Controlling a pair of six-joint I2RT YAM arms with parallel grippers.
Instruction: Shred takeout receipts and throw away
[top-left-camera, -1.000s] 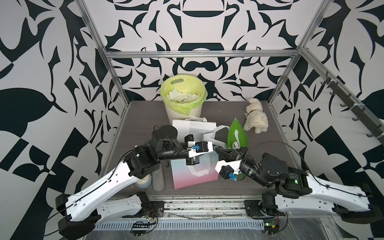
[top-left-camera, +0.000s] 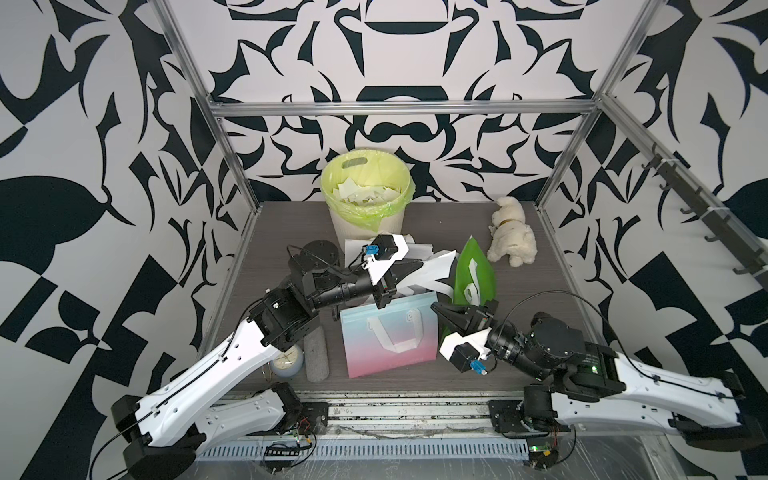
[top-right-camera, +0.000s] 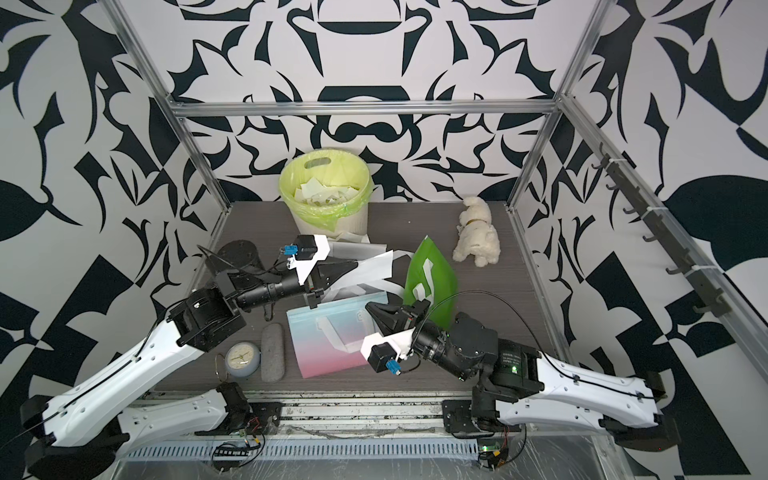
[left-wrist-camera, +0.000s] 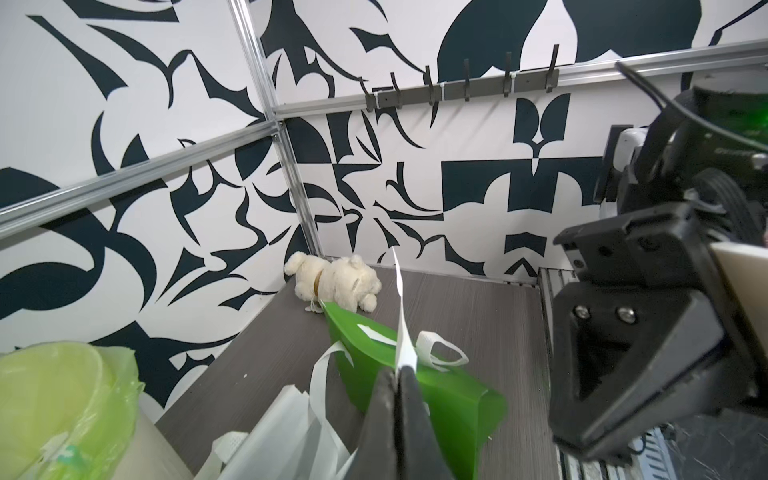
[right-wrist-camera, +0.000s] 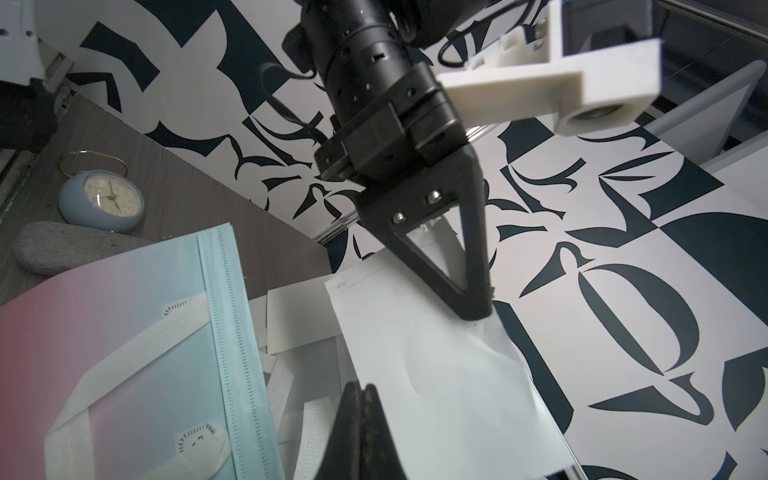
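My left gripper is shut on a white receipt sheet, seen edge-on in the left wrist view and broadside in the right wrist view. The sheet spreads to the right from its fingertips in the top left view. My right gripper is shut with nothing visible between its fingers, over the right top edge of the pink-blue bag in the top views. At the back, the bin, lined with a yellow-green bag, holds white paper scraps.
The pink-blue bag stands in front, with a white bag behind it and a green bag at its right. A clock and grey case lie front left, a plush dog back right. The right-hand tabletop is clear in front of the plush dog.
The two grippers met tip to tip a second ago. My left gripper has since swung up and back with the sheet, turning its wrist; the right has barely moved.
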